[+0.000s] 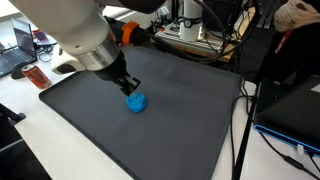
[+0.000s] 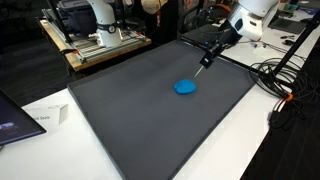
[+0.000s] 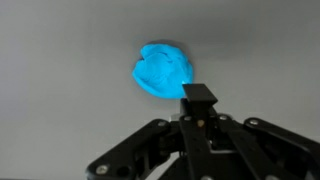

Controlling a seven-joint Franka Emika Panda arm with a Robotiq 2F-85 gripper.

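Observation:
A crumpled, rounded blue piece rests on the dark grey mat; its material is hard to tell. From above, the wrist view has this blue piece just ahead of my gripper, whose black fingers are together. In exterior view 2, a thin pale stick slants down from my gripper toward the blue piece. My gripper is shut on this stick, above the mat and beside the blue piece. Whether the stick's tip touches anything cannot be made out.
The grey mat is mostly bare around the blue piece. An orange-red can and a laptop stand beyond its left edge. Black cables lie beside the mat, and a dark monitor occupies the right of exterior view 1.

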